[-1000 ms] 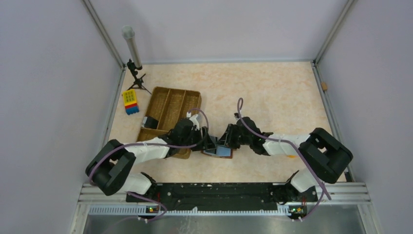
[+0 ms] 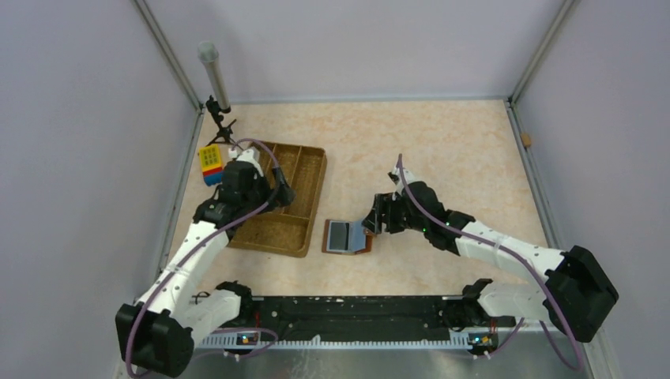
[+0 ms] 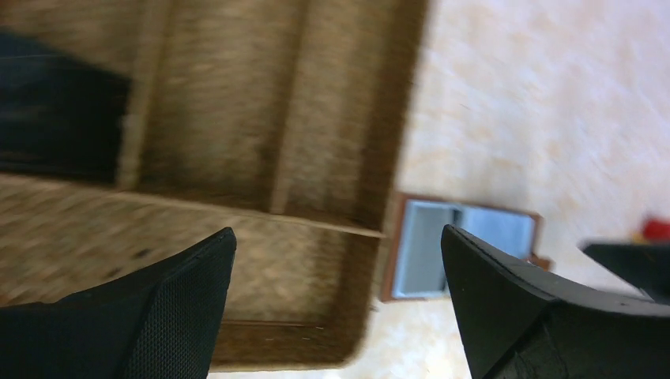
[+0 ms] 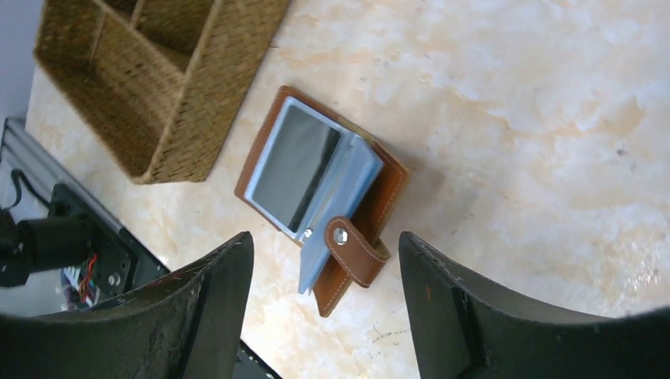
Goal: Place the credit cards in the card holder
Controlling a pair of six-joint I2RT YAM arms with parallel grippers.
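Note:
The card holder (image 2: 340, 237), brown leather with a grey window and pale blue sleeve, lies open on the table right of the tray; its strap (image 4: 355, 251) shows in the right wrist view. My right gripper (image 2: 378, 215) is open above the holder's right side. My left gripper (image 2: 280, 188) is open over the woven tray (image 2: 269, 237). A dark flat item (image 3: 63, 118) lies in a left compartment of the tray in the left wrist view; whether it is cards is unclear.
A coloured block toy (image 2: 211, 162) and a microphone stand (image 2: 220, 118) stand at the back left. The table (image 2: 442, 142) is clear behind the holder, but a red and yellow thing lies to its right.
My left arm has moved left and back from the card holder to over the tray. My right gripper has risen slightly, and the holder now sits slightly further left.

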